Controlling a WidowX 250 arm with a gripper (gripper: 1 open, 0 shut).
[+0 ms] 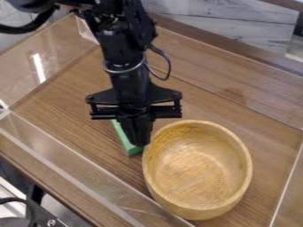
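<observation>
My black gripper [135,133] hangs low over a green object [124,141] lying on the wooden table just left of the yellow bowl [197,177]. The fingertips look close together, beside or on the object's right part, with nothing clearly visible between them; the arm hides part of the green object.
The round yellow bowl takes up the front right. Bare table [225,80] is free behind and to the right. A clear barrier runs along the left side, and a pale wooden wall [254,27] stands at the back.
</observation>
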